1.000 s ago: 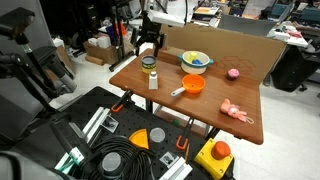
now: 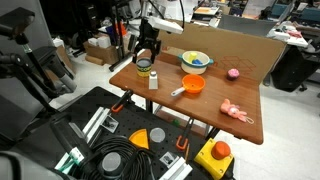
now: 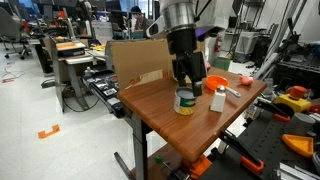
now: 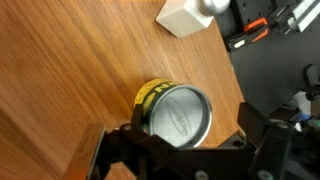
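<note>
A yellow and green can (image 2: 144, 69) with a silvery top stands upright at the table's near left, also seen in exterior view 2 as a can (image 3: 184, 104). My gripper (image 3: 188, 86) is open and low over it. In the wrist view the can (image 4: 180, 116) lies between the two dark fingers; its side is close to the left one, but I cannot tell whether they touch. A small white bottle (image 2: 153, 82) stands close by, its grey cap (image 4: 211, 5) at the top of the wrist view.
An orange pan with (image 2: 194, 84) a white handle (image 2: 178, 92), a white bowl (image 2: 195, 62) with coloured contents, a pink-topped cupcake (image 2: 233, 73) and a pink toy (image 2: 235, 110) are spread over the wooden table. Its near middle part is bare.
The can has slid a little leftward and nearer the table's front edge. My gripper has moved slightly the same way, staying by it. Other things have not moved.
</note>
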